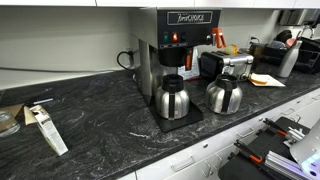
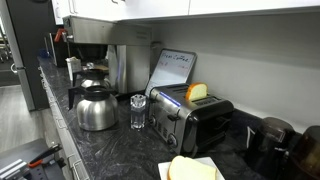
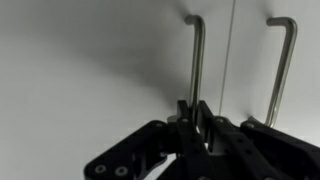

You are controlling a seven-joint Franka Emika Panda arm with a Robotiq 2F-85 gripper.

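Observation:
Two vertical metal bar handles on pale cabinet doors fill the wrist view. The left handle [image 3: 198, 58] runs down between the fingertips of my gripper, which is shut on its lower part. To the right, across a thin door seam, stands the other handle [image 3: 282, 72], apart from the fingers. Both doors look flush, with the left door [image 3: 90, 70] a plain grey-white. Neither exterior view shows the gripper; only a white part of the arm [image 1: 308, 152] shows at the lower right.
On the dark counter [image 1: 95, 120] stand a coffee maker [image 1: 188, 35] and two steel carafes, one on its base [image 1: 173, 98] and one beside it [image 1: 224, 95]. A toaster [image 2: 190, 115] holds bread, with more bread [image 2: 192, 170] nearby. White drawers [image 1: 195, 160] lie below the counter.

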